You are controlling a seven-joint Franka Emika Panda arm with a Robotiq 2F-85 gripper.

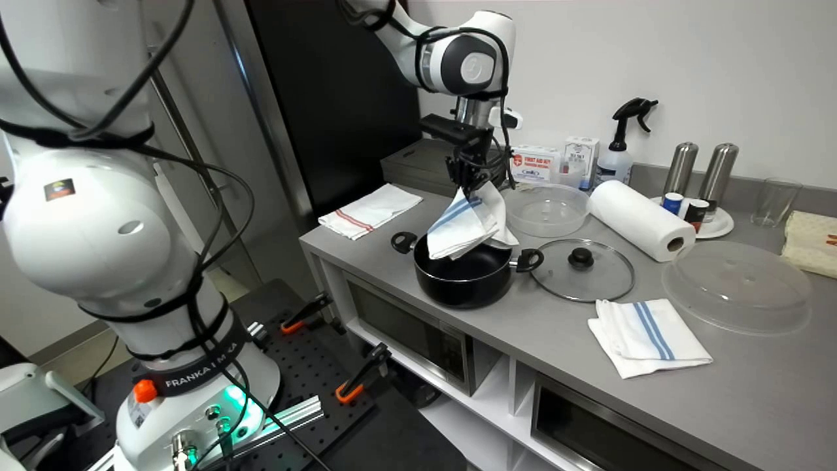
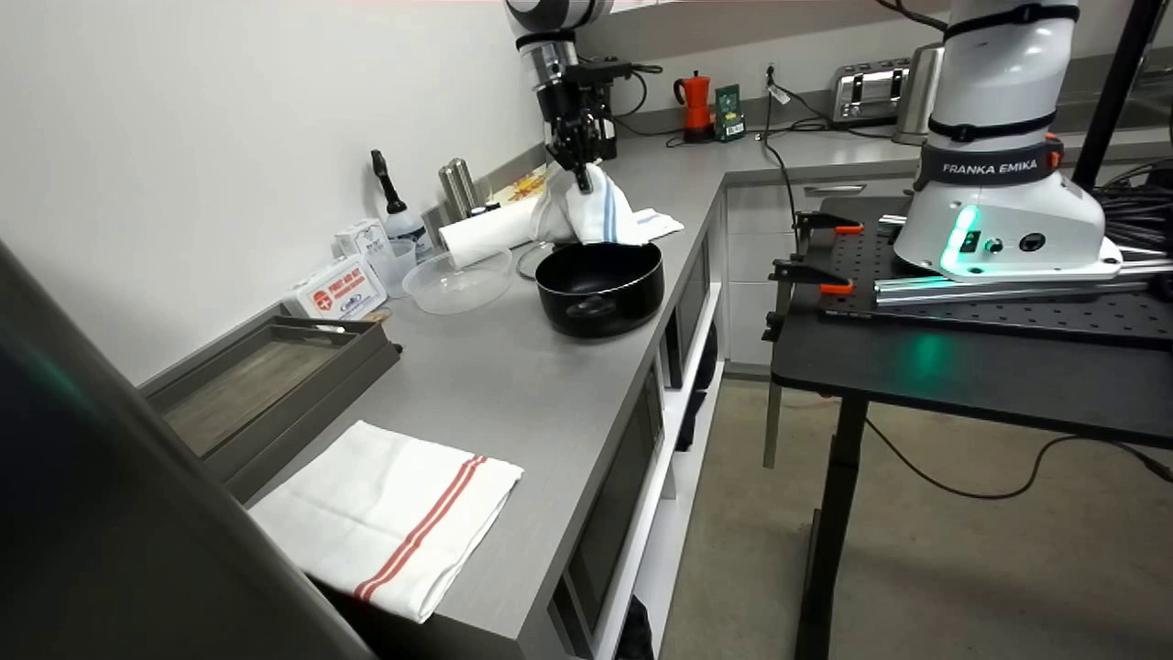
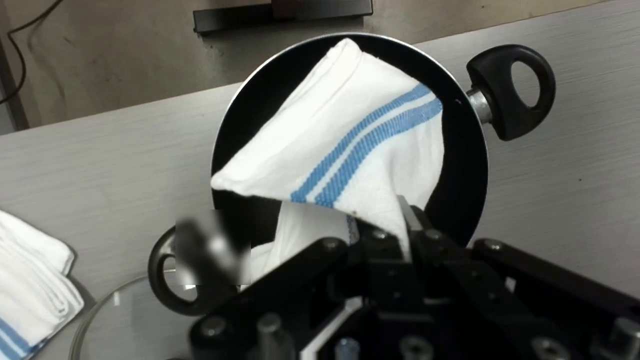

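My gripper is shut on a white cloth with blue stripes, which hangs down from the fingers over the black pot. In the wrist view the cloth spreads across the pot's mouth, and one corner reaches the left rim. Exterior view 2 shows the cloth hanging over the pot, its lower part still above the rim. It doesn't touch the pot's floor.
A glass lid lies right of the pot, close to its handle. A second blue-striped towel and a red-striped towel lie folded on the counter. Behind are a clear bowl and a paper roll.
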